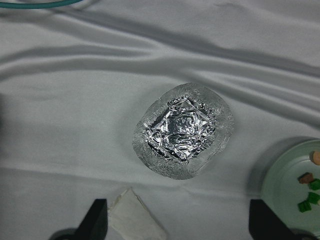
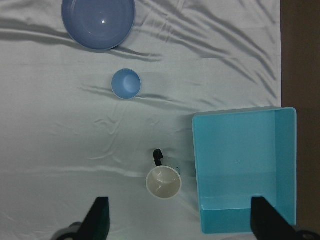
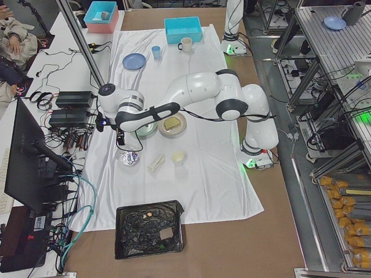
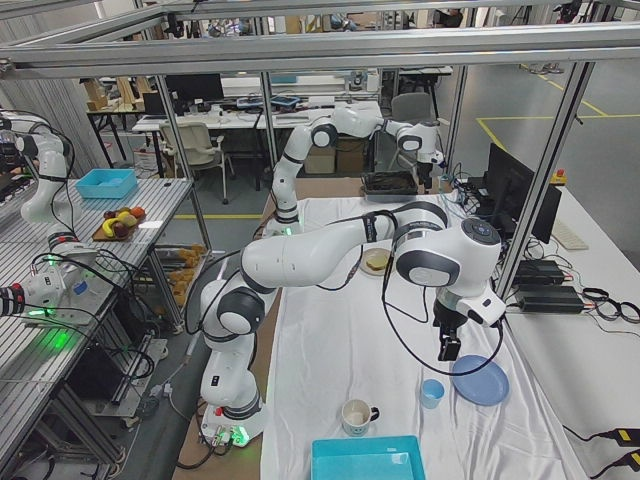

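Observation:
My left gripper is open, empty, above the white cloth near a crumpled foil dish (image 1: 181,129). A folded white packet (image 1: 136,220) and a green plate (image 1: 286,186) with small food bits lie beside it. A beige plate (image 3: 173,130) holds something yellowish. My right gripper hangs open and empty over the other end, above a white mug (image 2: 162,182), a blue cup (image 2: 126,83), a blue plate (image 2: 98,22) and a teal bin (image 2: 235,160).
A black lined tray (image 3: 149,246) stands at the near end. A monitor (image 3: 29,156), cables and frame posts border the cloth. The middle right of the cloth is mostly clear.

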